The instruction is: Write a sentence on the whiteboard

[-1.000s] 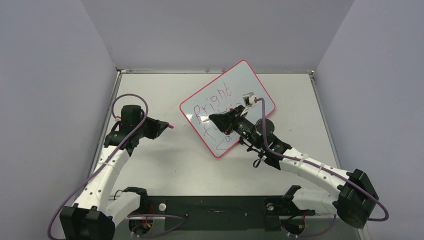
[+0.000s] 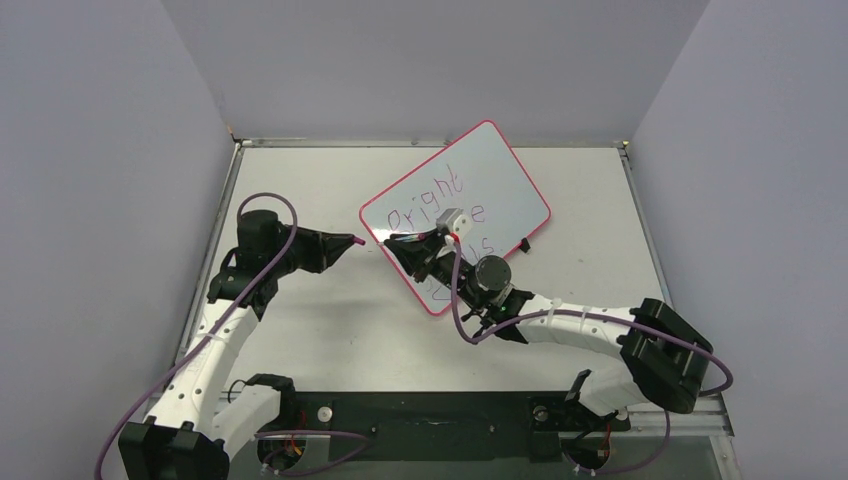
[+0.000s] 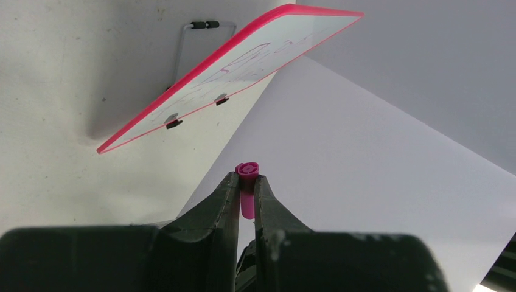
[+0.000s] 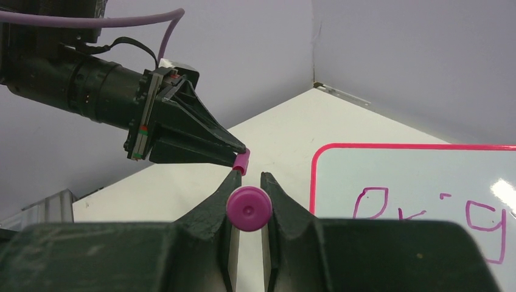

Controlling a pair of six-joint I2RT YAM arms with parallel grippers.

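Observation:
The whiteboard (image 2: 497, 150), red-rimmed and tilted on the table, carries several lines of pink handwriting (image 2: 437, 192); "right" is readable in the top line, and my right arm hides part of the lower lines. My left gripper is shut on a short pink marker cap (image 3: 247, 198), left of the board. Over the board's left edge, my right gripper (image 2: 388, 242) is shut on a marker, whose round pink end (image 4: 249, 208) faces the right wrist camera. In that view the cap (image 4: 241, 162) appears just beyond the marker; they look apart from above.
Purple cables (image 2: 190, 352) loop along both arms. A wire stand (image 3: 180, 55) props the board from behind. Grey walls enclose the table (image 2: 300, 345), which is bare at front left and far right.
My right gripper has moved left across the board with the marker, toward the left gripper. The left gripper has shifted slightly right and up in the top view, still holding the cap.

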